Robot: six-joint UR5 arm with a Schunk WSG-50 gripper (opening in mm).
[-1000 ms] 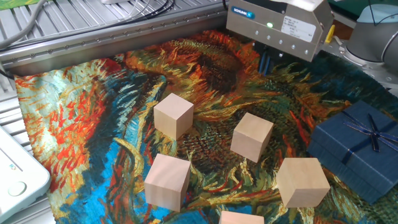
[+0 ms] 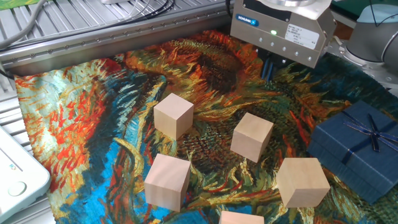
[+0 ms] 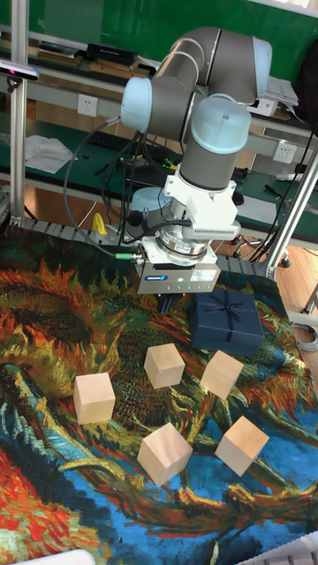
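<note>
Several plain wooden cubes rest apart on a painted cloth. In exterior view 2, one cube lies at the far left, a second cube right of it, a third cube nearer left and a fourth cube nearer right. Another cube is cut off by the bottom edge; exterior view 3 shows this cube whole. My gripper hangs above the cloth behind the cubes, touching none. Its thin dark fingers stand close together, nothing visible between them; in exterior view 3 the gripper points down.
A dark blue gift box with a ribbon sits right of the cubes. A white device stands at the left edge. Behind the cloth runs a metal rail. The cloth's left side is otherwise bare.
In exterior view 2 my gripper has shifted slightly right and down, toward the cloth. The cubes and the blue box have stayed put.
</note>
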